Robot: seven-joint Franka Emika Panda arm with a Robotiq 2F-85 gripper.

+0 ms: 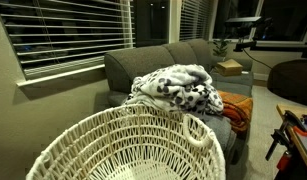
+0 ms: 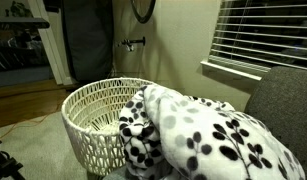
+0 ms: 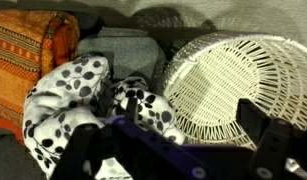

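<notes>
A white blanket with dark leaf spots lies heaped on the end of the grey couch; the blanket fills the right foreground of the second exterior view. Beside it stands a round white woven basket, whose visible inside looks empty. In the wrist view, the dark fingers of my gripper are spread wide, above the blanket on the left and the basket on the right. Nothing shows between them. Neither exterior view clearly shows the fingertips.
An orange patterned cloth lies on the couch by the blanket. Farther back on the couch is a cardboard box. A wall with a blind-covered window runs behind, and a wooden table edge shows at right.
</notes>
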